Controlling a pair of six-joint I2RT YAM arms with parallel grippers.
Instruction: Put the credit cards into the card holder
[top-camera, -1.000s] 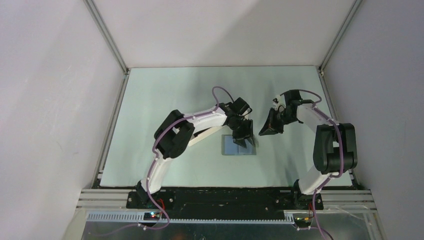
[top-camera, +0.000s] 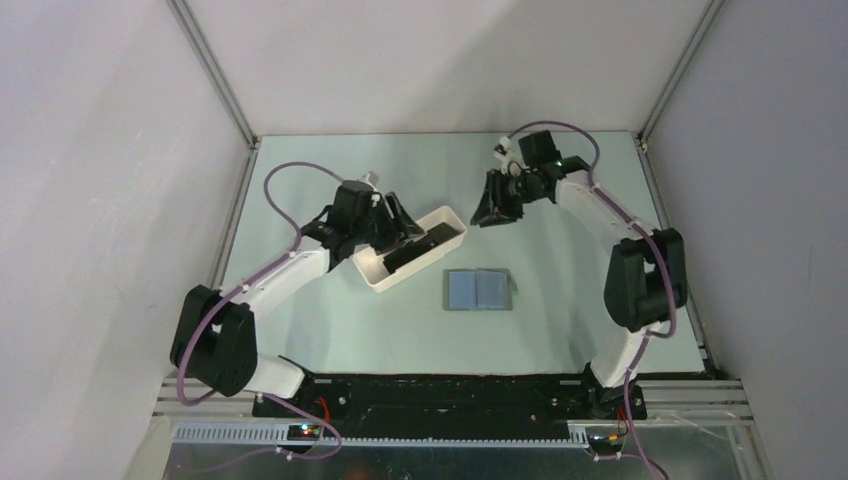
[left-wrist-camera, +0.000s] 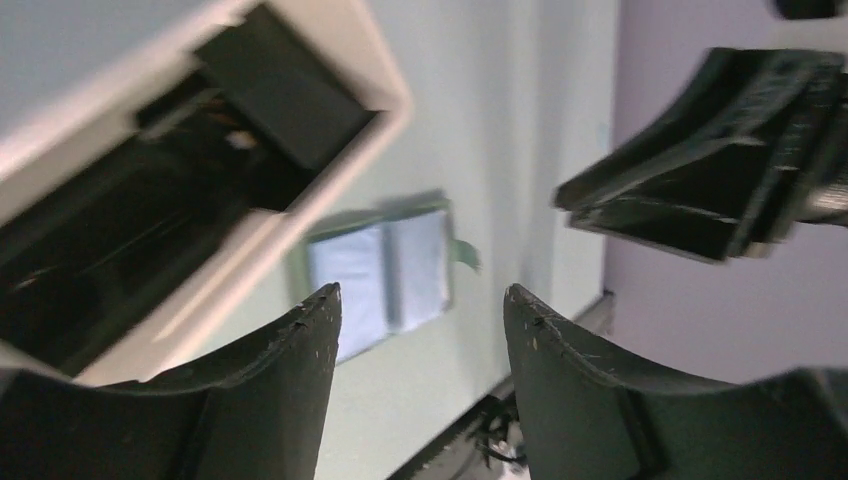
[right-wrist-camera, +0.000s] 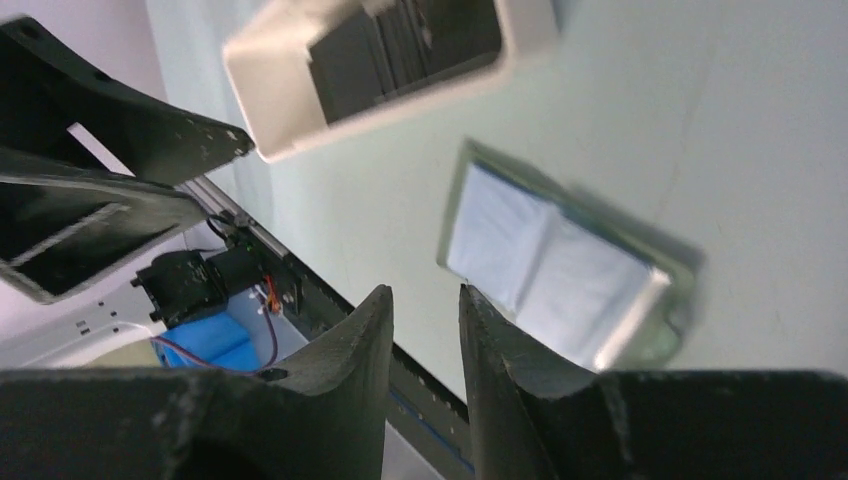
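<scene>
A white box (top-camera: 372, 271) holding several dark cards (top-camera: 434, 239) sits left of centre, below my left gripper (top-camera: 408, 225). The card holder (top-camera: 478, 289), grey-green with two pale blue sections, lies flat in front of it to the right. In the left wrist view the open left fingers (left-wrist-camera: 560, 360) frame nothing. My right gripper (top-camera: 490, 210) is above the table behind the holder, right of the box. In the right wrist view its fingertips (right-wrist-camera: 476, 310) stand a short way apart with nothing seen held.
The table (top-camera: 300, 340) is otherwise clear at the front and back. Walls stand at the back and both sides. The two grippers are fairly near each other over the upper middle.
My left gripper has moved left and back from over the holder to over the box. My right gripper has moved left and back, toward the table's middle.
</scene>
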